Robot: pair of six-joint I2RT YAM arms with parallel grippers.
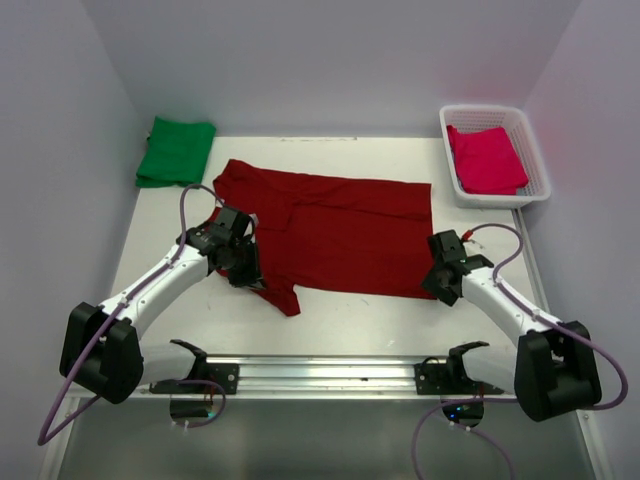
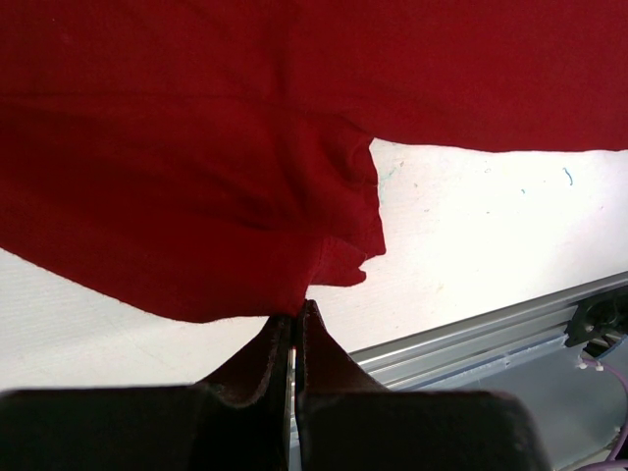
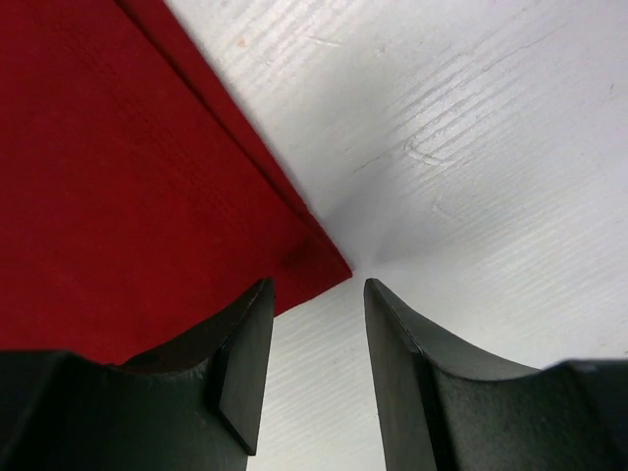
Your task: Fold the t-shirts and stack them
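Observation:
A dark red T-shirt (image 1: 340, 240) lies spread across the table. My left gripper is shut at the edge of its lower-left sleeve (image 2: 206, 216), with the fabric edge right at the fingertips; whether cloth is between them is hard to see. At the shirt's bottom-right corner (image 3: 319, 260) my right gripper stands open, fingertips either side of the corner's edge, nothing held. A folded green shirt (image 1: 175, 152) lies at the back left.
A white basket (image 1: 536, 170) with a bright red cloth (image 1: 488, 160) sits at the back right. Bare table (image 1: 360, 325) shows along the front, above the metal rail (image 1: 320, 370).

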